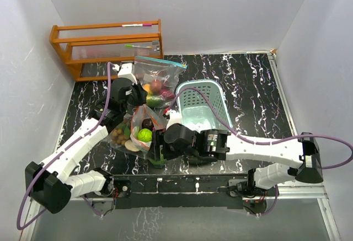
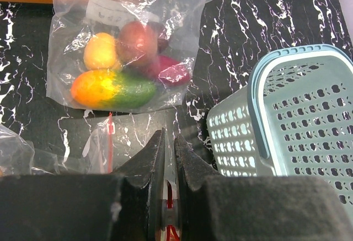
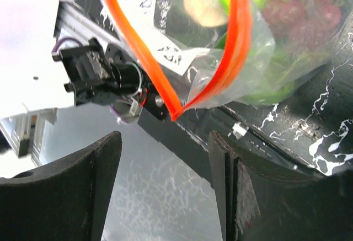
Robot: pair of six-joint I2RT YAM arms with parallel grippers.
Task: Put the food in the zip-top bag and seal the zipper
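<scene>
The open zip bag (image 1: 135,121) has an orange-red zipper (image 3: 238,39) and holds a bright green fruit (image 1: 144,135), a dark round item (image 1: 147,124) and red grapes (image 3: 314,4). My left gripper is shut on the rim of this bag, with its red zipper line showing between the fingers. The right gripper is open, nothing between its fingers, near the V-shaped front corner of the zipper. In the top view that gripper covers the bag's front right part.
Behind lies a filled clear bag (image 2: 127,106) with colourful produce. A pale green basket (image 1: 222,100) stands to the right, empty as far as it shows. Another bag of small round food (image 1: 117,137) lies at left, and a wooden rack (image 1: 69,59) stands at the back.
</scene>
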